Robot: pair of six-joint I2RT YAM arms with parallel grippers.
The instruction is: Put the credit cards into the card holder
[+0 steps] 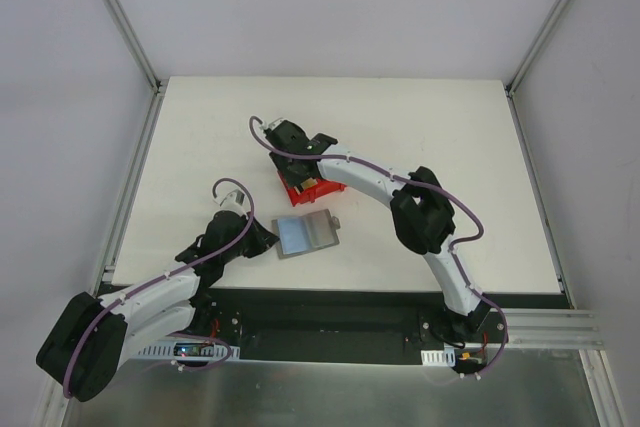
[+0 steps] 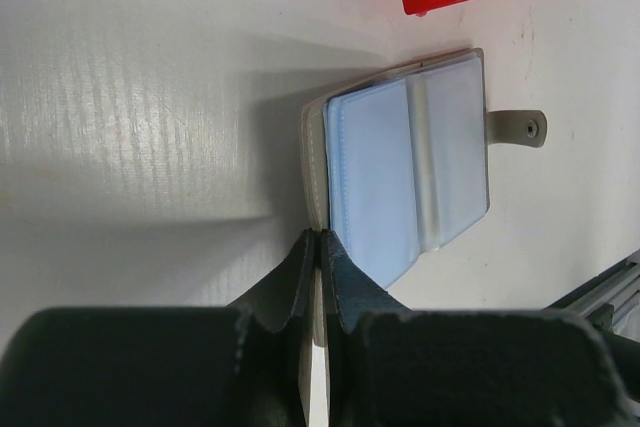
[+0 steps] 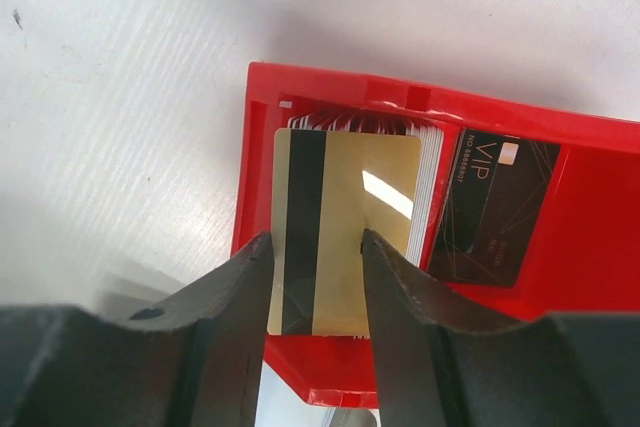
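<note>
The card holder (image 1: 306, 233), grey with pale blue sleeves (image 2: 372, 177), lies open on the table; at its left edge my left gripper is shut, touching that edge. In the red box (image 1: 320, 192), just behind the holder, a gold card (image 3: 344, 197) with a dark stripe lies atop a stack of cards, beside a black VIP card (image 3: 495, 207). My right gripper is over the box, part open, one fingertip near the gold card's long side by the dark stripe, the other over the middle of the card.
The white table (image 1: 460, 137) is clear to the right and at the back left. A dark gap runs along the front edge between the two arm bases.
</note>
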